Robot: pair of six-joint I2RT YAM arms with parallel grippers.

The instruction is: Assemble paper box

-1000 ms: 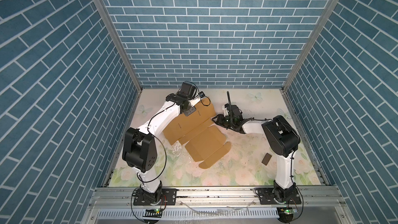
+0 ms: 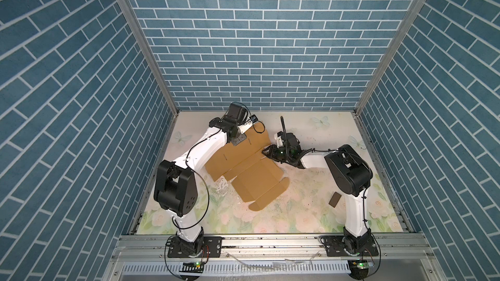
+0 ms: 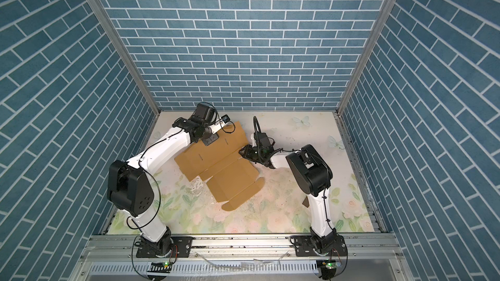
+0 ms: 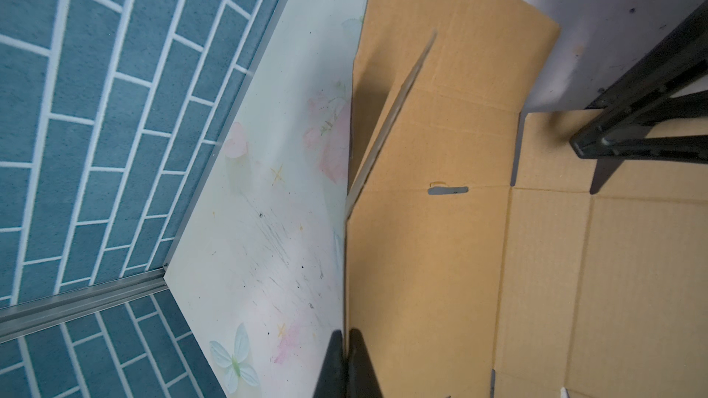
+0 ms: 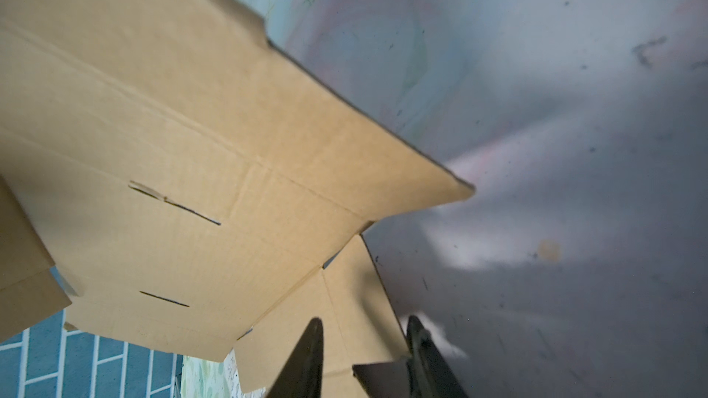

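Observation:
The brown cardboard box blank [image 2: 260,177] lies partly folded across the middle of the table, with slots in its raised back panel [image 4: 427,272]. In the left wrist view, that panel's thin outer edge runs between the closed fingers of my left gripper, which is shut on it. My right gripper is at the blank's right side, its fingers apart. A small side flap [image 5: 365,294] reaches into the gap between them; whether either finger touches it is unclear. The left gripper's tips are hidden behind its arm in the top views.
A small dark brown block [image 2: 335,199] lies on the right of the table, clear of the blank. Tiled walls [image 2: 265,41] enclose the back and sides. Free tabletop shows in front and to the right.
My right gripper has moved a little left and slightly toward the front, closer in over the blank's side. The near part of the blank has shifted very slightly. The left arm stays still.

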